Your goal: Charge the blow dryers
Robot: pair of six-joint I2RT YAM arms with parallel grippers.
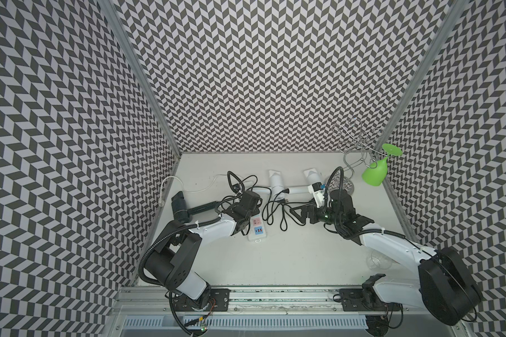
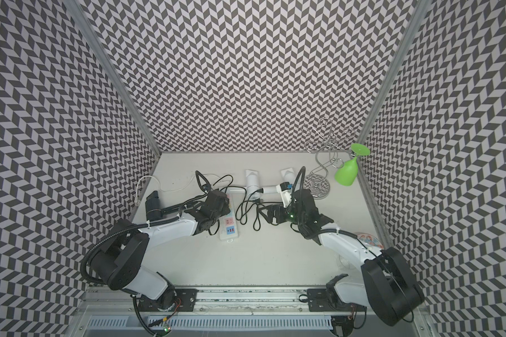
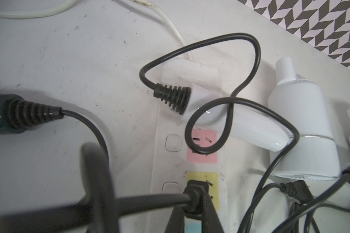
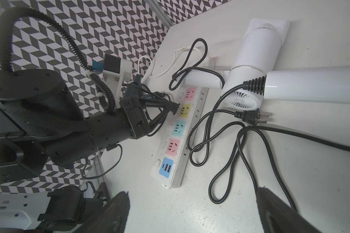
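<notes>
In the right wrist view my left gripper is shut on a black plug (image 4: 175, 107). The plug's metal prongs show beside the yellow socket of the white power strip (image 4: 187, 145), apparently outside its holes. From the left wrist view, the plug (image 3: 197, 186) covers part of the yellow socket. The dark green dryer (image 1: 180, 207) lies at the left. Two white dryers (image 4: 249, 64) (image 1: 313, 177) lie behind the strip and to its right. A loose two-prong plug (image 4: 249, 116) rests on the table. My right gripper stands open above the table with nothing between its fingers.
Looped black cords (image 4: 231, 151) cover the table right of the strip. A wire rack (image 1: 357, 143) and a green goblet-shaped thing (image 1: 375, 173) stand at the back right. The front middle of the table is clear.
</notes>
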